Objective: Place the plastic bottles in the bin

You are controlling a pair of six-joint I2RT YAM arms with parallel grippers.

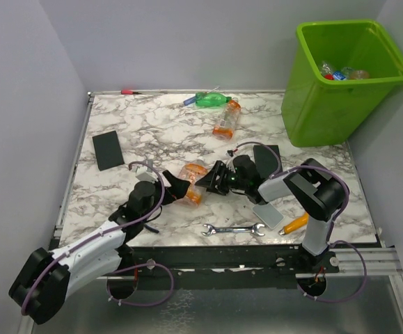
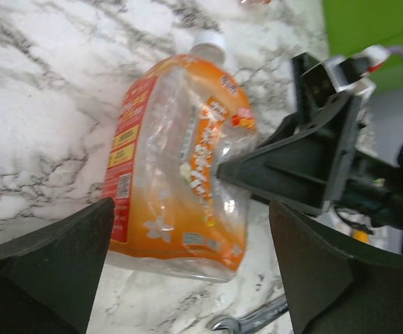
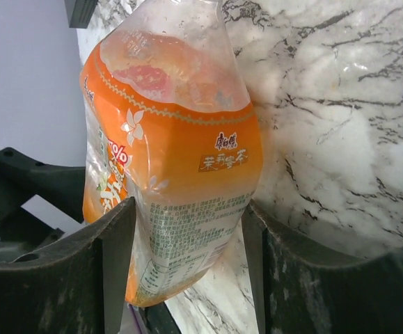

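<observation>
An orange-labelled, crumpled clear plastic bottle (image 1: 191,182) (image 2: 173,167) (image 3: 170,139) lies on the marble board between both grippers. My left gripper (image 1: 178,186) is part open at its left side, fingers apart below it in the left wrist view. My right gripper (image 1: 214,178) reaches over it from the right, fingers part open at its body (image 3: 187,243); whether they grip it is unclear. A second orange-labelled bottle (image 1: 226,120) and a green bottle (image 1: 211,99) lie at the back. The green bin (image 1: 312,111) at back right holds several bottles.
A wrench (image 1: 232,229) lies along the front edge, an orange-handled tool (image 1: 294,224) and grey plate (image 1: 267,214) at front right. Dark slabs (image 1: 107,150) sit left and right. A red tool (image 1: 131,92) is at the back.
</observation>
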